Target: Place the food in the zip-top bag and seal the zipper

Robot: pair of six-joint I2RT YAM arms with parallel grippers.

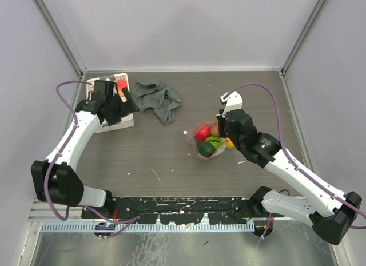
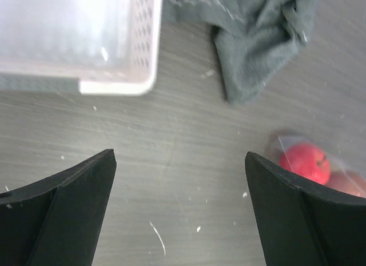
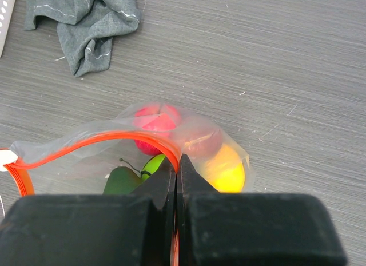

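A clear zip bag with an orange zipper rim (image 3: 103, 139) lies on the table right of centre, its mouth partly open. Inside are a red fruit (image 1: 203, 133), a brownish round one (image 1: 215, 129), a green one (image 1: 213, 141), a dark green avocado (image 1: 205, 149) and a yellow one (image 3: 226, 169). My right gripper is shut on the bag's rim. My left gripper (image 1: 131, 102) stands open, empty, over the right side of the white basket (image 1: 118, 123). Red and orange food shows in that basket, partly hidden by the left arm.
A crumpled grey cloth (image 1: 157, 99) lies right of the basket, towards the back. Bare table (image 1: 143, 157) stretches between basket and bag. Walls enclose the table at the back and sides.
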